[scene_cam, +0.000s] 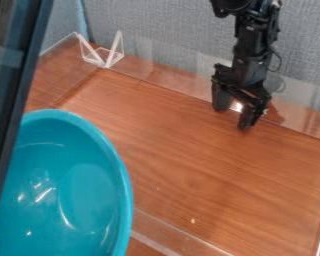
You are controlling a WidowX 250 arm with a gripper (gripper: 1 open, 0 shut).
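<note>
My black gripper (234, 108) hangs at the upper right, low over the wooden floor near the back wall, its fingers apart and open, with nothing seen between them. A large turquoise bowl (83, 195) fills the lower left, well away from the gripper.
The wooden surface (190, 180) is clear through the middle and right. A white angular bracket (99, 52) stands in the back left corner. A dark frame edge runs along the left. Transparent strips line the back and front edges of the board.
</note>
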